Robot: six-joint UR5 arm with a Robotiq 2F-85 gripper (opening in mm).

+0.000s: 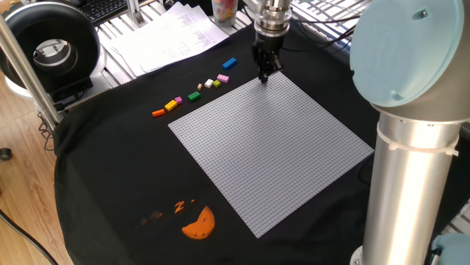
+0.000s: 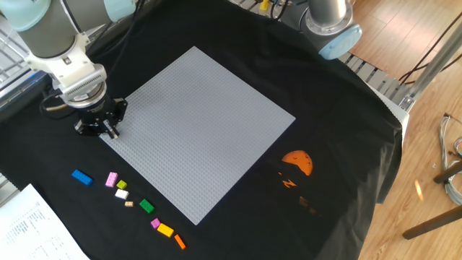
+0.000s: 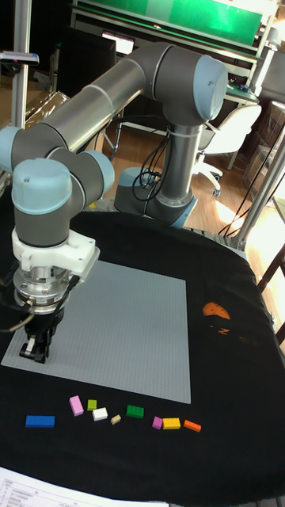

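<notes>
My dark gripper (image 1: pixel 264 78) points down at one corner of the grey studded baseplate (image 1: pixel 272 147). In exterior view 2 its fingertips are low over the plate's left corner; whether they touch it is unclear. A small pale patch shows among the fingers (image 3: pixel 39 338) in exterior view 3, and I cannot tell whether it is a held piece or part of the gripper. Loose bricks lie in a row off the plate: blue (image 2: pixel 82 177), pink (image 2: pixel 111 179), lime (image 2: pixel 121 185), white (image 2: pixel 122 194), tan (image 2: pixel 129 204), green (image 2: pixel 146 206), magenta (image 2: pixel 155 223), yellow (image 2: pixel 165 230) and orange (image 2: pixel 180 241).
The baseplate's visible surface is bare. Black cloth (image 1: pixel 117 162) covers the table, with an orange printed figure (image 1: pixel 199 223) beyond the plate. Paper sheets (image 1: pixel 165 40) lie past the brick row, near a cup (image 1: pixel 224 11). The arm's base column (image 1: pixel 411 191) stands at the right.
</notes>
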